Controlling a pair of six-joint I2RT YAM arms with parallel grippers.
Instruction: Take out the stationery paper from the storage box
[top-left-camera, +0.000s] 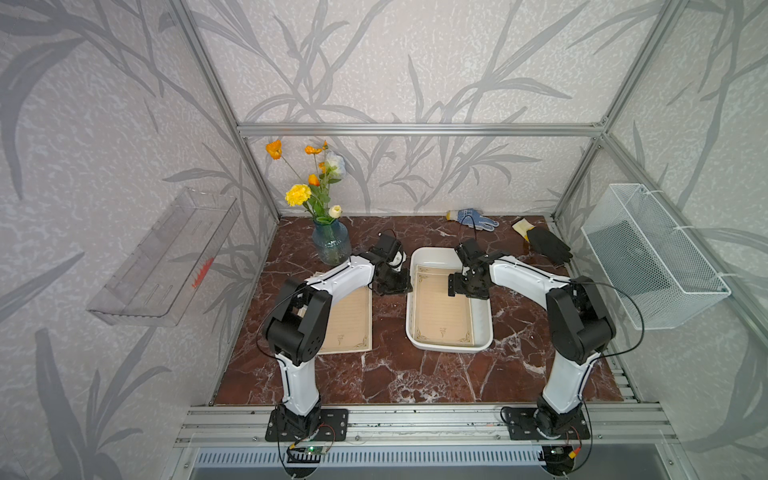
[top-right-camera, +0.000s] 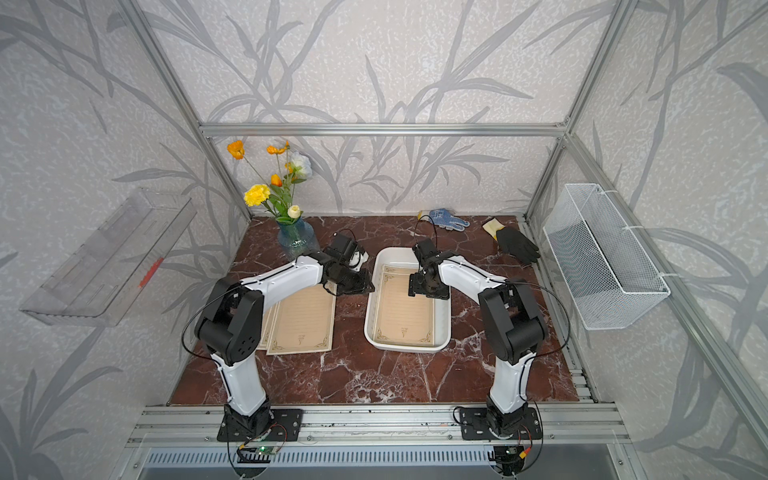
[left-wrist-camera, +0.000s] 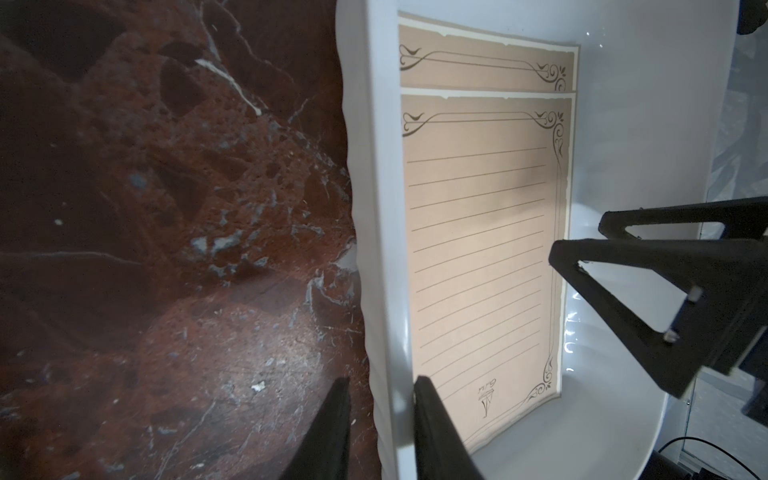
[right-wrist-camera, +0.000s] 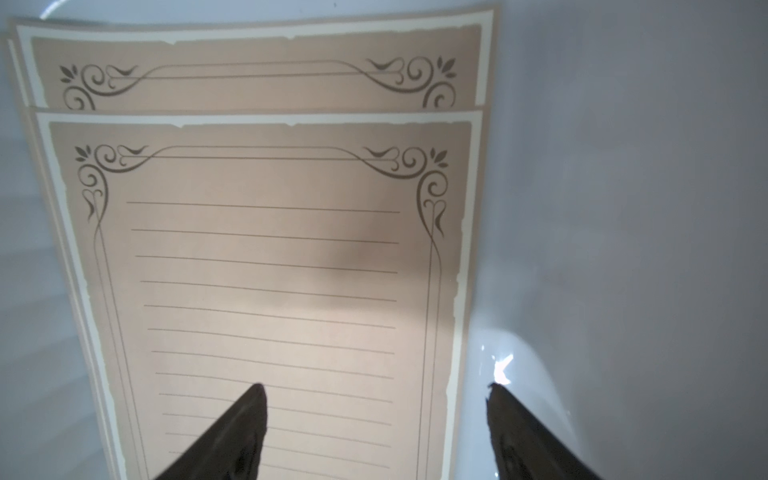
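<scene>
The white storage box (top-left-camera: 422, 345) stands mid-table with lined beige stationery paper (left-wrist-camera: 480, 240) flat inside; two sheets overlap, the lower one's far edge (right-wrist-camera: 264, 80) showing past the top one. In the left wrist view my left gripper is shut on the box's left wall, one finger on each side of it. My right gripper is open over the paper's right edge, its fingertips apart with nothing gripped; how far above the sheet it is, I cannot tell. More stationery paper (top-right-camera: 300, 324) lies on the table left of the box, partly under my left arm.
A glass vase of flowers (top-left-camera: 331, 242) stands at the back left. Gloves (top-left-camera: 473, 218) lie along the back edge. A clear tray (top-left-camera: 164, 264) and a white mesh basket (top-left-camera: 656, 256) hang on the side walls. The table's front strip is clear.
</scene>
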